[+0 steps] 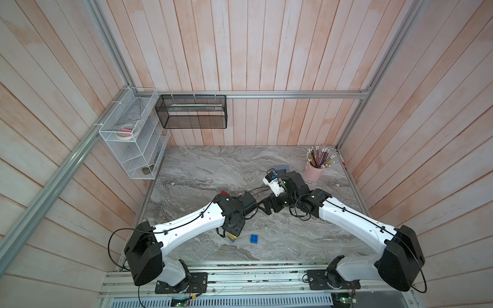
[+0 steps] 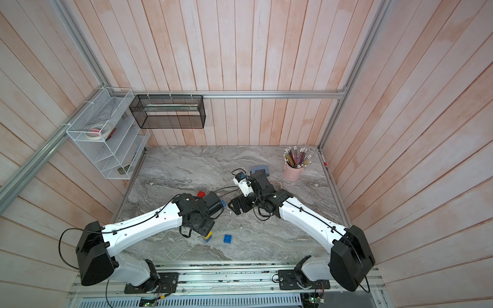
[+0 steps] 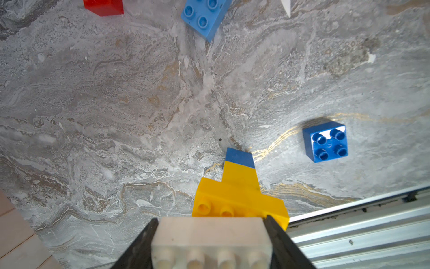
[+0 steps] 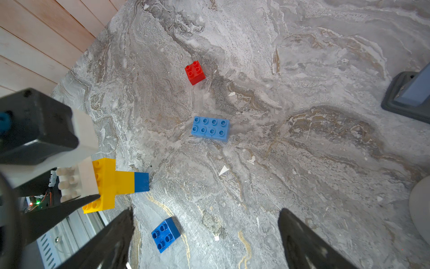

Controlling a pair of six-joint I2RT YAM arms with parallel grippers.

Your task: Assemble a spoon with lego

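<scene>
A stack stands near the table's front: a blue block at the bottom, a narrow yellow piece above it, and a wide yellow brick on top. My left gripper is shut on a white brick, which it holds right at the stack's top. White and yellow look to be in contact, but I cannot tell whether they are joined. Both long bricks run roughly the same way. My right gripper is open, its fingers apart over bare table.
Loose on the table are a dark blue brick beside the stack, a light blue long brick and a red brick. At the back right stand a grey-blue object and a pink pencil cup.
</scene>
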